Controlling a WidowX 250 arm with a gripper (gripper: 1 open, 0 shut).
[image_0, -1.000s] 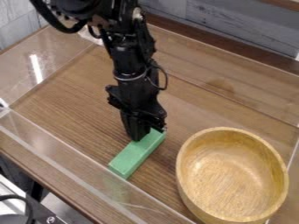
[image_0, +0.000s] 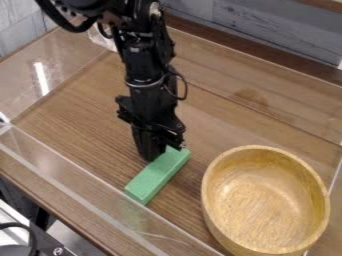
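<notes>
The black gripper (image_0: 152, 148) of the arm reaches down from the top left to the upper end of a green rectangular block (image_0: 155, 179) lying on the wooden table. Its fingertips are at or just over that end of the block; whether they touch it or close on it is hard to tell in the dark shapes.
A tan oval bowl (image_0: 265, 200) sits to the right of the block. The wooden table (image_0: 241, 95) is clear behind it. A transparent edge runs along the lower left, with cables beyond it. Grey wall panels stand at the back.
The gripper has shifted very slightly at the block's upper end. The block and bowl look unmoved.
</notes>
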